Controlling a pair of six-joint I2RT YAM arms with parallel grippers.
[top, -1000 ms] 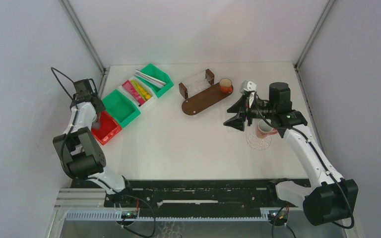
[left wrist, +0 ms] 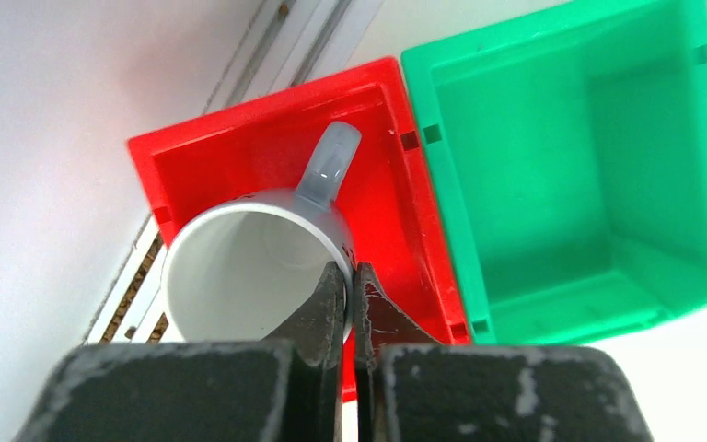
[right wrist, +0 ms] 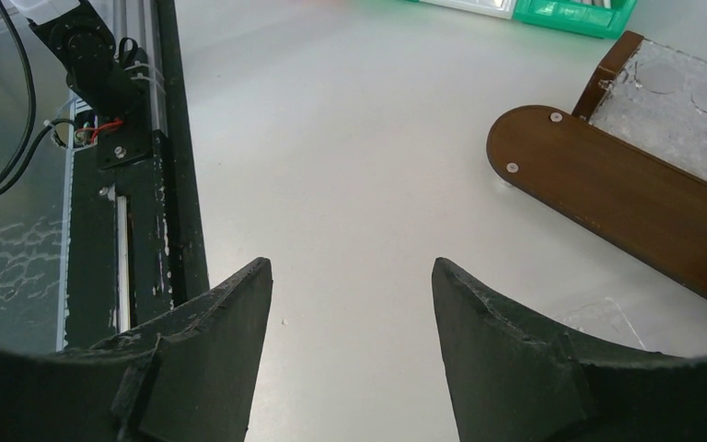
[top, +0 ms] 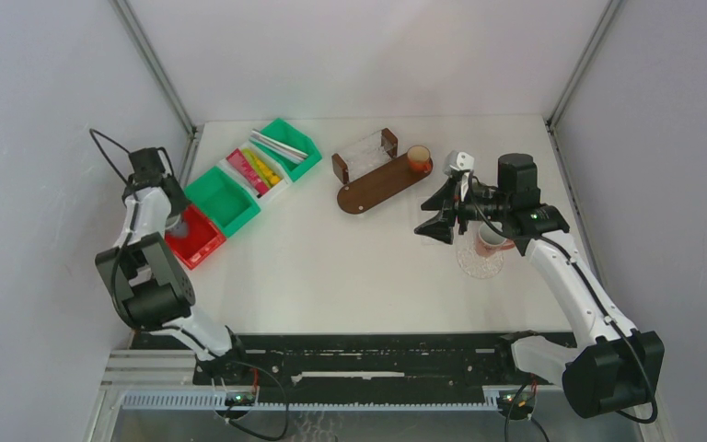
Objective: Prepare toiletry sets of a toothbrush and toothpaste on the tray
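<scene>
In the left wrist view a grey-white cup with its handle pointing up and right is at the red bin. My left gripper is shut on the cup's right rim, one finger inside and one outside. Pink and yellow toothpaste-like packs lie in the white bin, and long white items, perhaps toothbrushes, in the far green bin. On the brown tray stands an orange-brown cup. My right gripper hangs open over bare table, nothing between its fingers.
An empty green bin adjoins the red one. Behind the tray is a clear rack with brown ends. A pink mug stands on a clear coaster beneath the right arm. The table's middle and front are clear.
The right arm is unmoved.
</scene>
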